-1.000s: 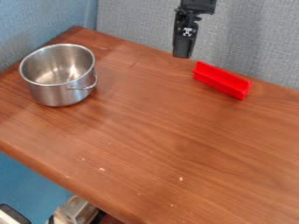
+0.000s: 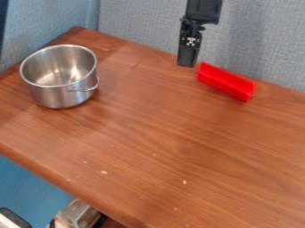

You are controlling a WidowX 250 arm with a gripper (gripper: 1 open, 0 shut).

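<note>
My gripper [image 2: 188,55] hangs at the top centre of the camera view, over the back of the wooden table [image 2: 167,151], its black fingers open. Just right of it and lower, a red oblong block [image 2: 226,82] lies on the table, apart from the fingers. A steel pot [image 2: 60,91] with a wire handle stands at the left of the table.
A grey padded wall [image 2: 268,40] runs along the back edge. The middle and front of the table are clear. At the lower left, beyond the table's edge, some metal hardware shows against blue.
My gripper has come slightly lower at the back of the table. The block and the pot have not moved.
</note>
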